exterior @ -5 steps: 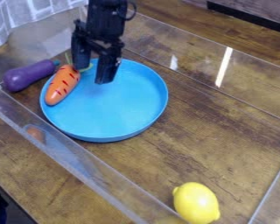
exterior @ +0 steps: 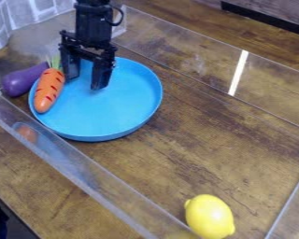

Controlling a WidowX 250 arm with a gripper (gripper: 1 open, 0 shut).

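Note:
My black gripper (exterior: pixel 87 69) stands open over the back-left part of a blue round plate (exterior: pixel 112 110), its fingers low near the rim. An orange toy carrot (exterior: pixel 48 90) lies on the plate's left side, just left of my fingers. A purple eggplant (exterior: pixel 20 80) lies outside the plate to the left, partly behind the carrot.
A yellow lemon (exterior: pixel 209 216) sits on the wooden table at the lower right. Clear plastic walls run round the area. The table right of the plate is bare.
My gripper has moved left, toward the carrot. The plate and carrot have shifted left as well.

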